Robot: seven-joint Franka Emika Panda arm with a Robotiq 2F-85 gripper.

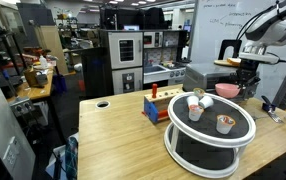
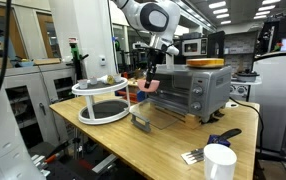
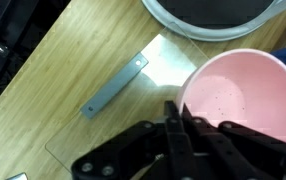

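A pink bowl (image 3: 245, 95) fills the right side of the wrist view, its near rim pinched in my gripper. From the side, the gripper (image 2: 147, 82) hangs below the white arm, shut on the pink bowl (image 2: 147, 92), which is held in the air above the table. In the first exterior view the bowl (image 1: 227, 90) shows beyond the round two-tier stand (image 1: 173, 112), in line with the stand's far rim. A clear pane with a grey metal handle (image 3: 114, 86) lies beneath the gripper in the wrist view.
The stand's top carries several cups (image 1: 225, 124). A toaster oven (image 2: 195, 92) stands beside the arm. A white mug (image 2: 219, 162) and a dark-handled spatula (image 2: 223, 137) lie at the table's front. Much of the wooden table (image 1: 113, 140) is bare.
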